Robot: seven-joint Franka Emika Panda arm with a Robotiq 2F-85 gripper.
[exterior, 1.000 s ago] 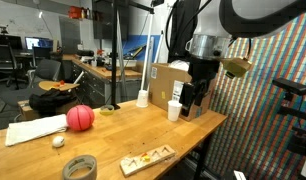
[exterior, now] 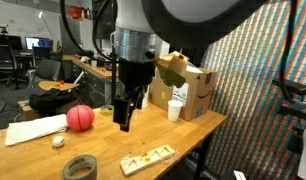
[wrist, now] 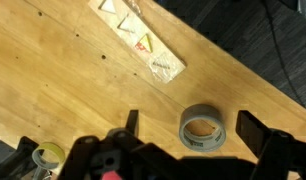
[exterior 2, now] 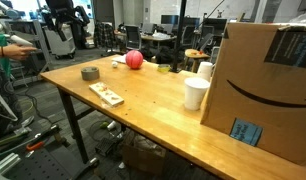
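Note:
My gripper is open, its two dark fingers spread wide with nothing held. It hangs above the table, as exterior view 1 also shows. In the wrist view a grey tape roll (wrist: pixel 184 127) lies below, partly in line with the gap between the fingers. A pale wooden board (wrist: pixel 143 38) with shaped cutouts lies further up in that view, a small yellow triangle in one of them. On the table in exterior view 2, the tape roll (exterior 2: pixel 90 73) and the board (exterior 2: pixel 106 94) lie flat and apart.
A red ball (exterior: pixel 80 118), a small white ball (exterior: pixel 58 141) and a white cloth (exterior: pixel 36 130) occupy the table's left side. A white cup (exterior 2: pixel 196 94) stands near a large cardboard box (exterior 2: pixel 258 75). Bare wood surrounds the board.
In exterior view 1 the arm and gripper have swung left, from near the white cup to over the middle of the table. The objects on the table have stayed put.

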